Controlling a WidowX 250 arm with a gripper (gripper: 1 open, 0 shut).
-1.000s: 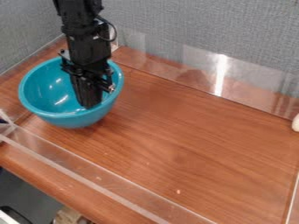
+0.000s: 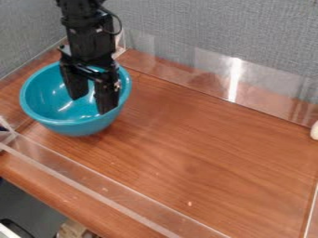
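Note:
A turquoise bowl [image 2: 62,113] rests on the wooden surface at the left. My black gripper [image 2: 91,87] hangs from above over the bowl, its fingers pointing down inside the rim, standing open. I see no object held between the fingers; part of the bowl's inside is hidden behind them.
The wooden table [image 2: 199,158] is clear in the middle and right. Clear plastic edging runs along the back and front left, with grey walls behind. A small white object [image 2: 313,130] sits at the far right edge.
Over the last second my gripper's fingers have shifted slightly and now show more clearly apart within the bowl. The bowl looks about where it was.

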